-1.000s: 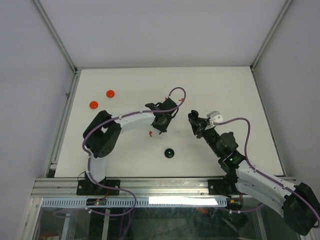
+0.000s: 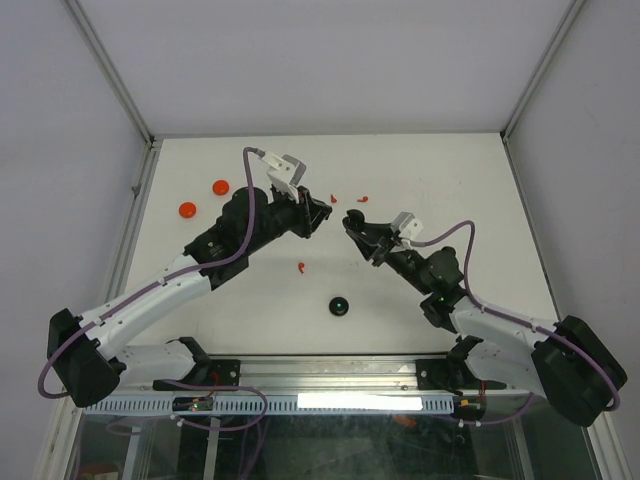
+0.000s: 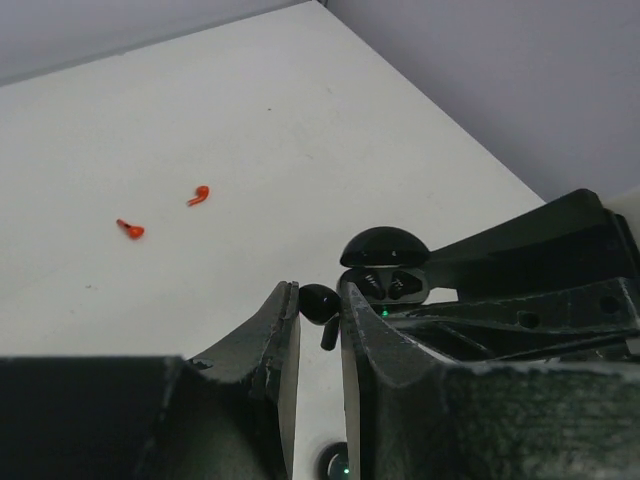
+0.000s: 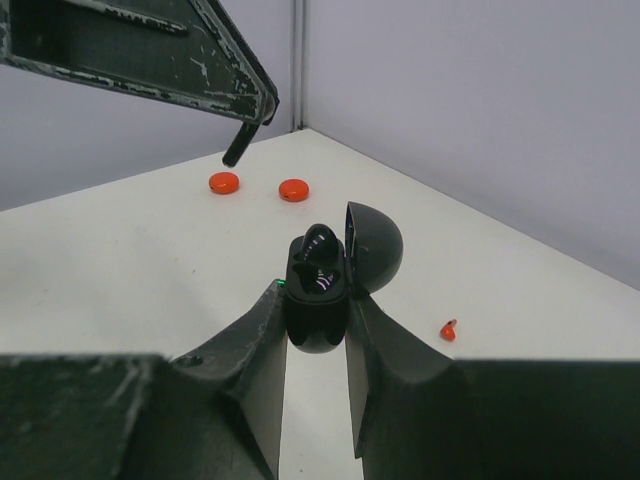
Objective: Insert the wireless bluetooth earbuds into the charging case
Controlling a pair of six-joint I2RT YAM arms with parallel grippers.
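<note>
A black earbud (image 3: pixel 319 302) is pinched between the fingertips of my left gripper, its stem angled down. My right gripper is shut on a black charging case, whose lid stands open and whose two wells show in the left wrist view. From above, the left gripper (image 2: pixel 325 208) and the case (image 2: pixel 354 219) face each other a short gap apart. In the right wrist view the earbud stem (image 4: pixel 240 145) hangs below the left finger, up and left of the case.
A closed round black case (image 2: pixel 339 306) lies on the white table near the front. Two red round cases (image 2: pixel 220 187) sit at the back left. Several small red earbuds, one (image 2: pixel 301 267) near the middle, lie loose. The right side of the table is clear.
My left gripper has risen from the table beside the middle red earbud, carrying the black earbud up and back. The right gripper has brought the open case leftward, closing the distance between them.
</note>
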